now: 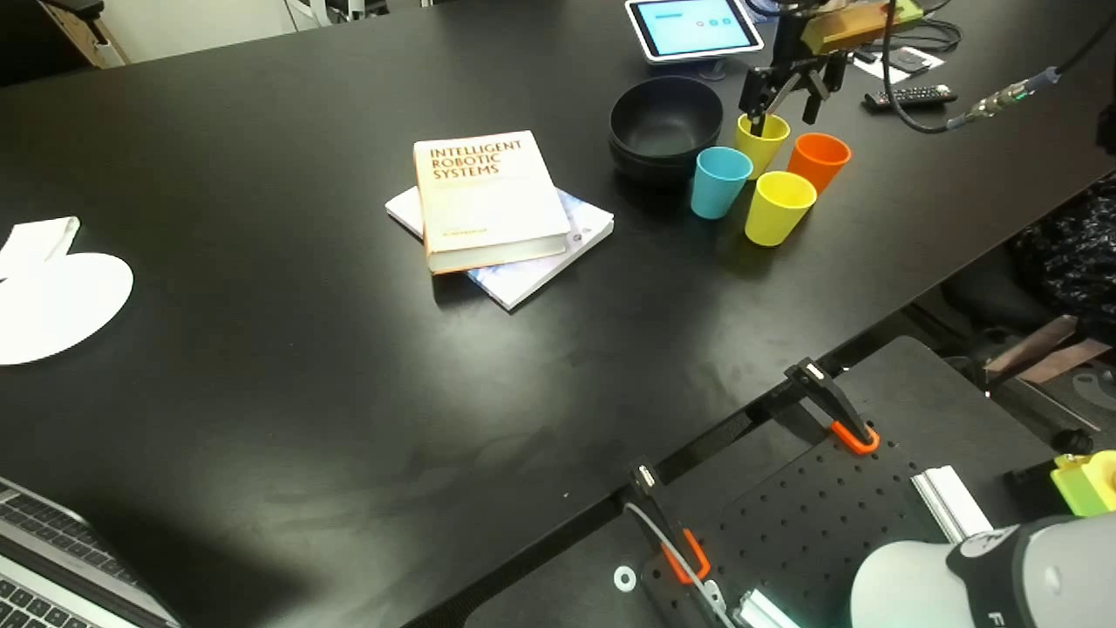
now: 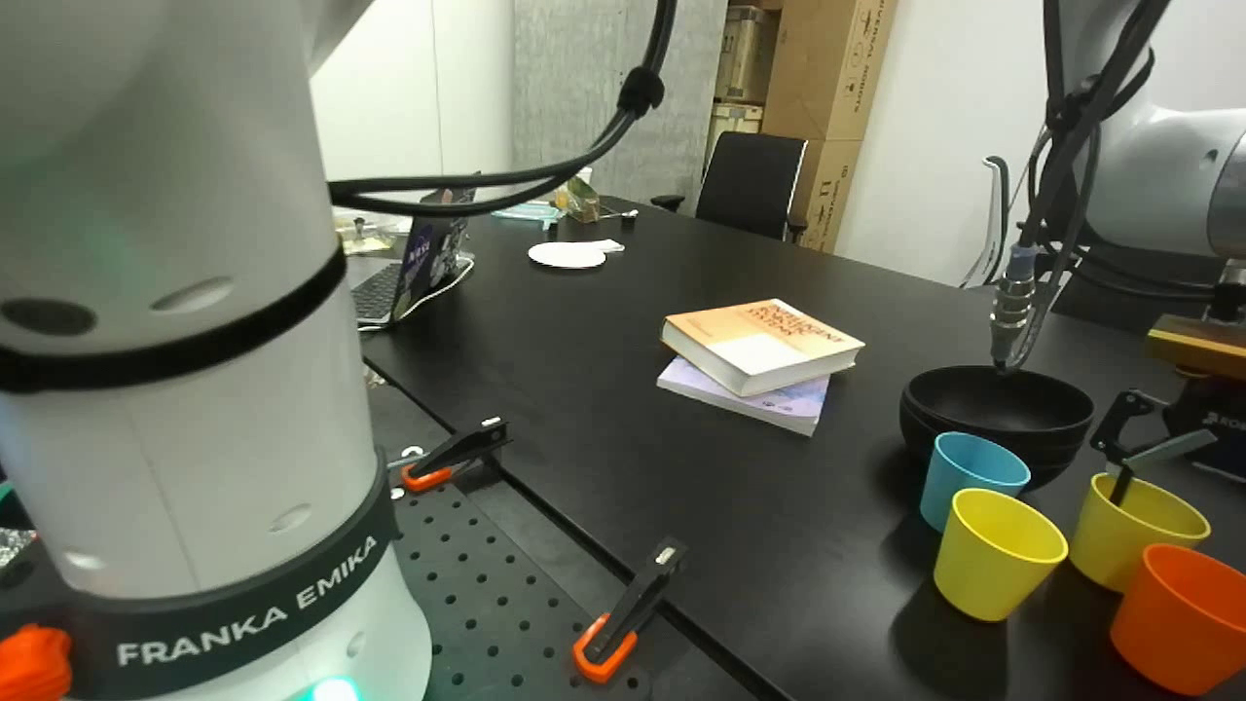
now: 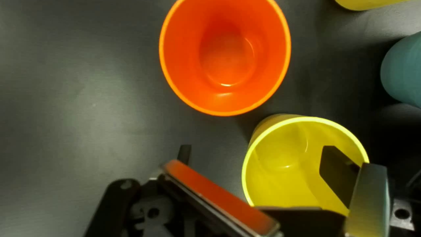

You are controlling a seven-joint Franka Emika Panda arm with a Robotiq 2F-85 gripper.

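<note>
My gripper is open above the far yellow cup (image 3: pixel 284 158). One of its fingers (image 3: pixel 338 173) reaches inside that cup; the other stands outside it, to the left in the wrist view. The cup's rim thus lies between them, with no grip on it. In the second exterior view a fingertip (image 2: pixel 1121 485) shows dipping into the same cup. An orange cup (image 1: pixel 819 159), a nearer yellow cup (image 1: pixel 779 209) and a blue cup (image 1: pixel 719 184) stand upright close by.
Black bowls (image 1: pixel 665 131) sit just left of the cups. A tablet (image 1: pixel 696 26) stands behind, and a remote (image 1: pixel 910 96) lies to the right. Two stacked books (image 1: pixel 492 204) occupy mid-table; the table in front of them is clear.
</note>
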